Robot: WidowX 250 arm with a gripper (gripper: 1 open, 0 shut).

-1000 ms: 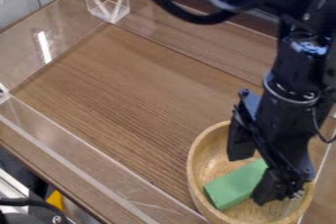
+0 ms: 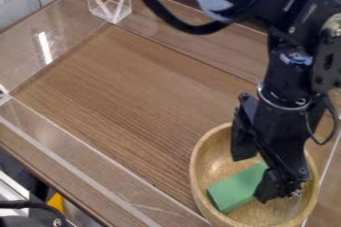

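A round wooden bowl (image 2: 209,155) sits at the lower right of the camera view, with a green block (image 2: 236,185) lying inside it. The black gripper (image 2: 262,165) reaches down into the bowl, its fingers open on either side, one at the bowl's back left and one low at its right by the block's end. Whether the fingers touch the block is hard to tell.
The wooden tabletop (image 2: 120,92) is largely bare to the left and behind. A small clear plastic stand (image 2: 110,2) is at the far upper left. Clear edging runs along the table's left and front edges.
The arm and gripper have shifted only slightly over the bowl. The green block and bowl look nearly unchanged.
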